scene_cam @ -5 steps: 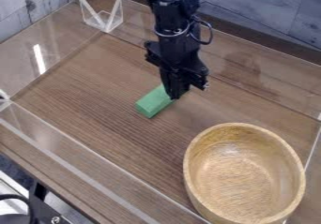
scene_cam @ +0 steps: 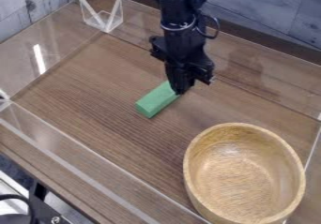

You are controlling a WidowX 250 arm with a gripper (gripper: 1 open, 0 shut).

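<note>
A flat green block (scene_cam: 158,99) lies on the wooden table in the middle of the camera view. My black gripper (scene_cam: 177,78) hangs just over and beside its upper right end; whether its fingers are open or shut is unclear. A large beige bowl (scene_cam: 243,137) stands at the front right.
The wooden tabletop (scene_cam: 88,115) is clear on the left and at the back right. A clear plastic piece lies at the back left edge. Cables run at the lower left, off the table.
The arm stands a little more upright and has shifted slightly; the green block and bowl stay where they were.
</note>
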